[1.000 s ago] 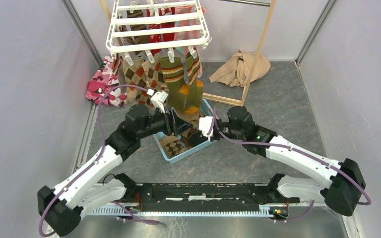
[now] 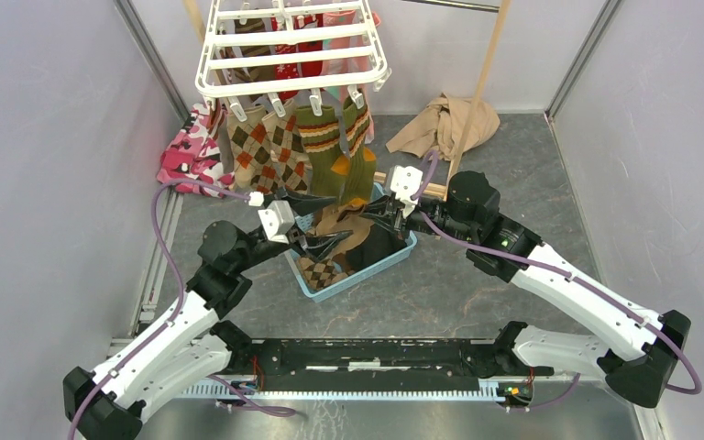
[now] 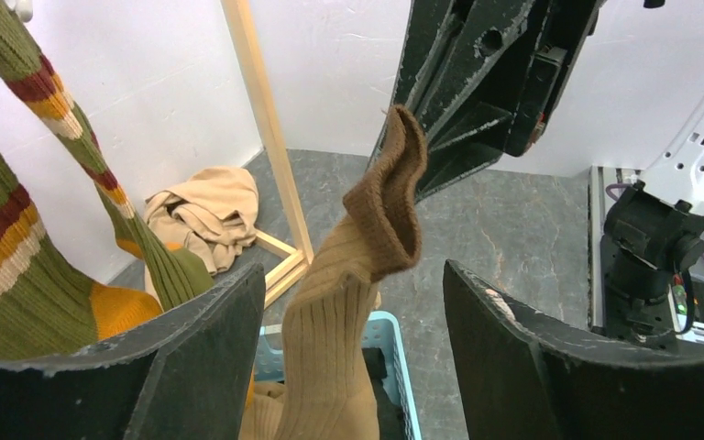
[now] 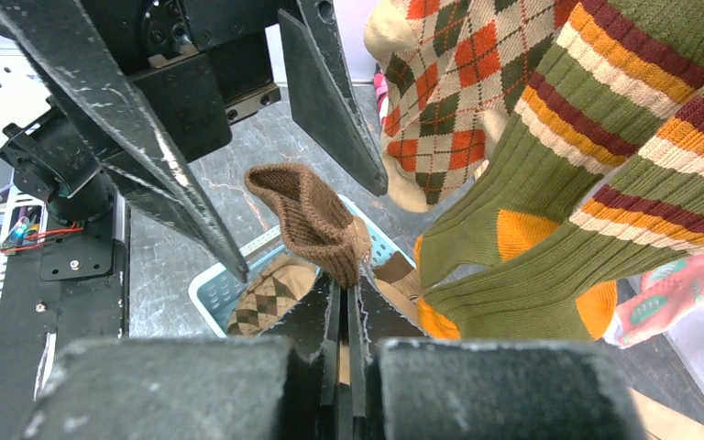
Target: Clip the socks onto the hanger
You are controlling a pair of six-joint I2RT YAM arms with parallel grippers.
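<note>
A brown sock hangs from my right gripper [image 2: 368,216], which is shut on its cuff; in the right wrist view the cuff [image 4: 298,211] stands folded open above the fingertips. My left gripper [image 2: 342,218] is open, and in the left wrist view its fingers [image 3: 206,339] stand either side of the sock with a gap. The white hanger [image 2: 293,89] is above, at the back. From its front clips hang argyle socks [image 2: 249,137] and green striped socks [image 2: 319,142]; the green ones are close beside both grippers.
Below the grippers, a blue basket [image 2: 357,283] holds argyle and dark socks. A tan cloth [image 2: 445,128] lies on the floor at the back right, by a wooden stand [image 2: 479,87]. Pink camouflage cloth [image 2: 188,160] lies on the floor at the back left. Floor on the right is otherwise clear.
My left gripper drew back left with its fingers opened wide. The right gripper rose slightly and moved right, with the brown sock hanging from it.
</note>
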